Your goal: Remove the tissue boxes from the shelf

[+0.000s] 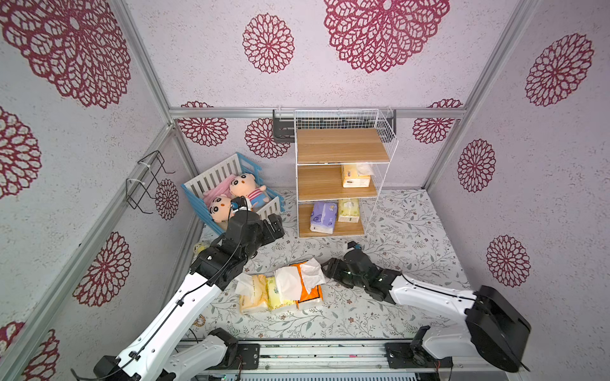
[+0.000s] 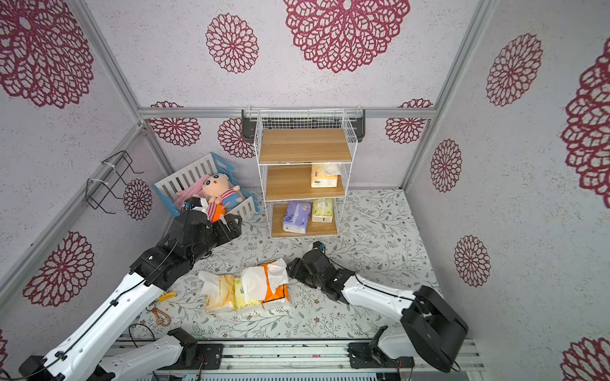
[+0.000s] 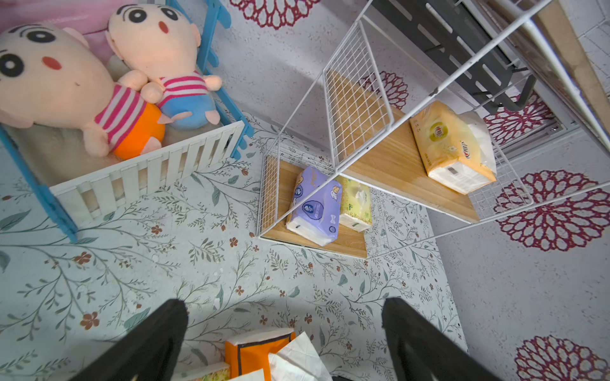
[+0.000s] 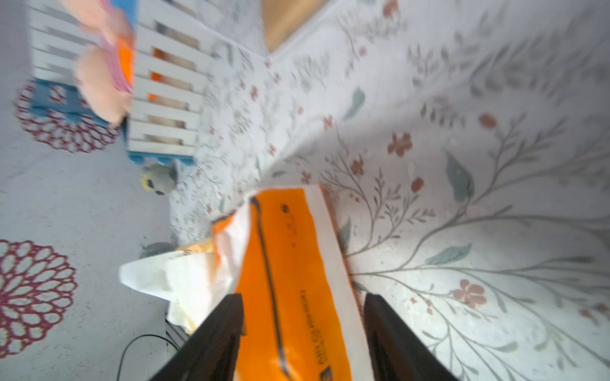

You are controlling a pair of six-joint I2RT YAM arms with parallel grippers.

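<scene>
Side by side on the table lie an orange tissue pack point(image 1: 312, 296), a yellow one point(image 1: 279, 297) and a cream-yellow one point(image 1: 254, 296). My right gripper is part open at the right side of the orange pack; whether its fingers touch it is unclear. In the left wrist view, my left gripper is open and empty, hanging above the table near the crib. On the shelf point(image 1: 309, 181), a purple pack point(image 1: 323, 217) and a yellow-green pack point(image 1: 349, 210) sit on the bottom level, and a yellow-orange pack point(image 1: 356, 176) on the middle level.
A blue and white crib point(image 1: 209, 181) with plush dolls point(image 1: 246, 185) stands at the back left. The shelf's top board point(image 1: 343, 144) is bare. Open table point(image 1: 413, 254) lies to the right, in front of the shelf.
</scene>
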